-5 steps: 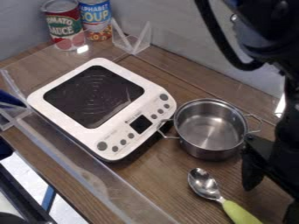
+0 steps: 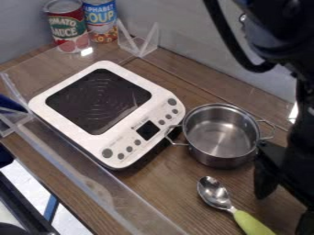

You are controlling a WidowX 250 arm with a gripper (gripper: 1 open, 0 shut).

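Observation:
A steel pot (image 2: pixel 221 138) with side handles stands right of a white induction cooker (image 2: pixel 73 106) with a black top. A spoon (image 2: pixel 215 195) with a yellow-green handle lies on the wooden counter below the pot. My dark gripper (image 2: pixel 280 174) is at the lower right, just beside the pot and spoon; its fingers are dark and partly cut off by the frame, so their state is unclear.
A tomato sauce can (image 2: pixel 68 25) and an alphabet soup can (image 2: pixel 101 18) stand at the back left by the wall. Clear plastic edging runs along the counter's left side. Bare wood (image 2: pixel 160 197) shows left of the spoon.

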